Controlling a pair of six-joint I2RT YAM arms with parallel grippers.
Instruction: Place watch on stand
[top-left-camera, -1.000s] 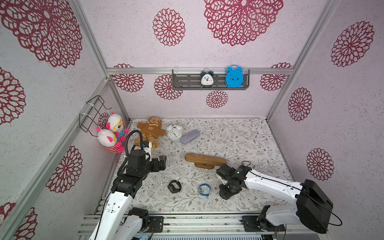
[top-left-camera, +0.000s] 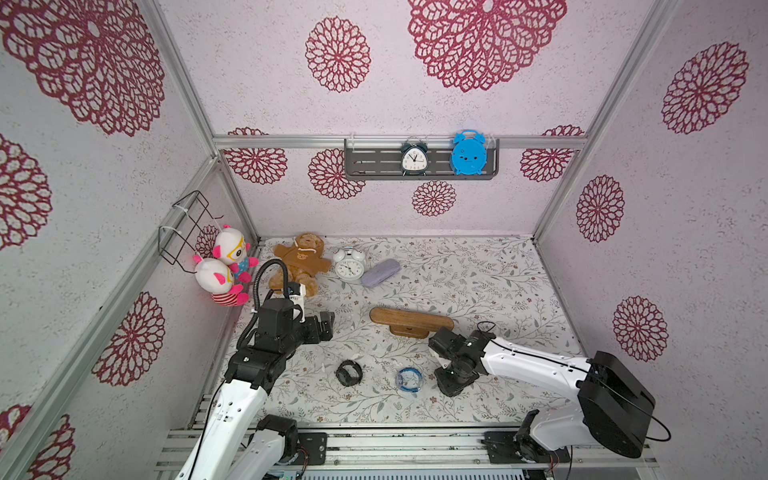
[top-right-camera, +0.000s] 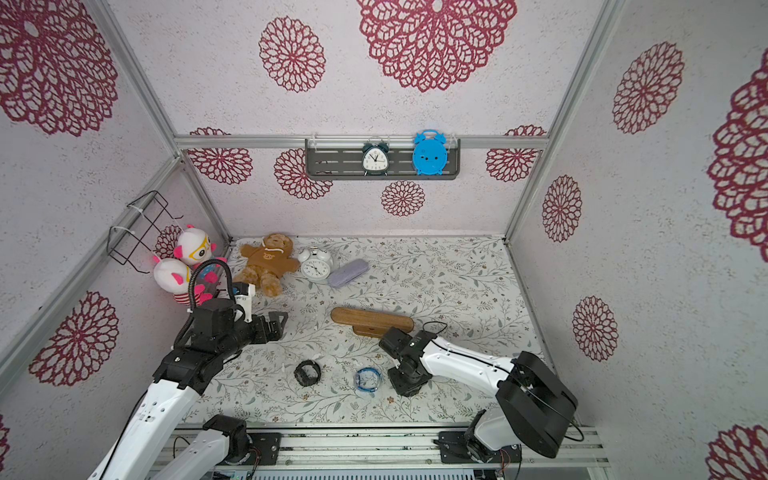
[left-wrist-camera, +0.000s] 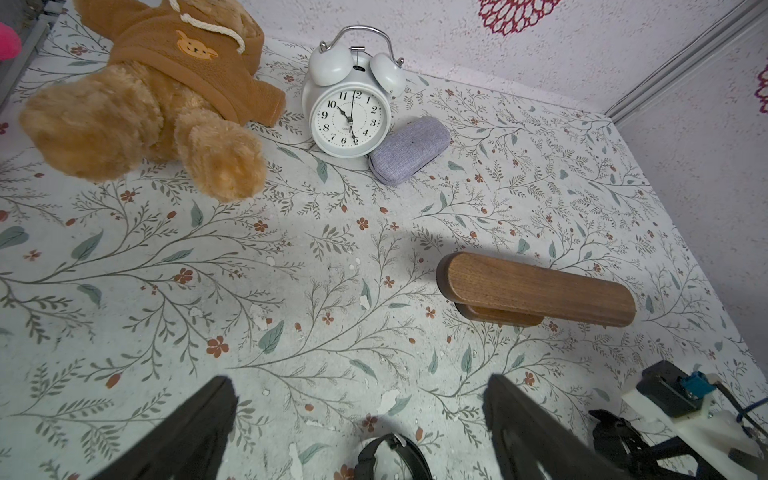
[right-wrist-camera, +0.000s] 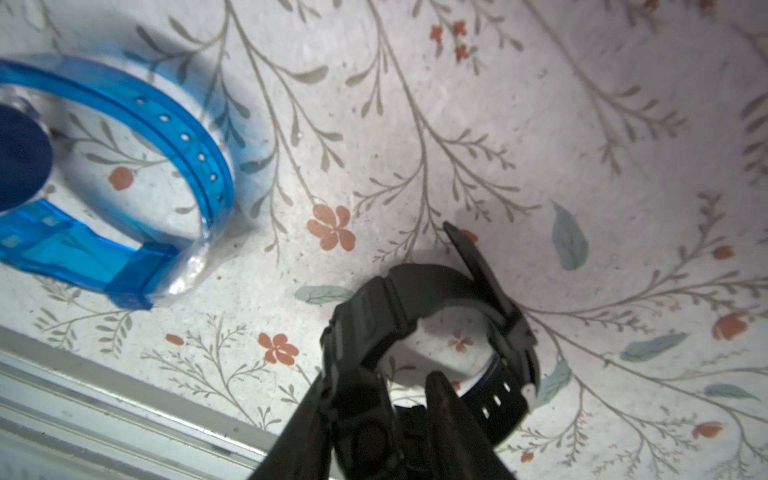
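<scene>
In the right wrist view a black watch (right-wrist-camera: 424, 288) lies on the table with my right gripper down at it, one finger against the watch case; whether it grips is unclear. A blue watch (right-wrist-camera: 200, 160) lies beside it. A second black watch (top-left-camera: 349, 373) lies further left. The wooden stand (left-wrist-camera: 536, 288), a bar on a base, stands mid-table behind the watches. My left gripper hangs open above the table at the left, nothing between its fingers.
A teddy bear (top-left-camera: 302, 256), white alarm clock (top-left-camera: 349, 266) and lavender case (top-left-camera: 381, 273) stand at the back left. Plush toys (top-left-camera: 228, 272) hang on the left wall. The back right of the table is clear.
My right arm has shifted slightly leftward at the watch. The left arm has not moved.
</scene>
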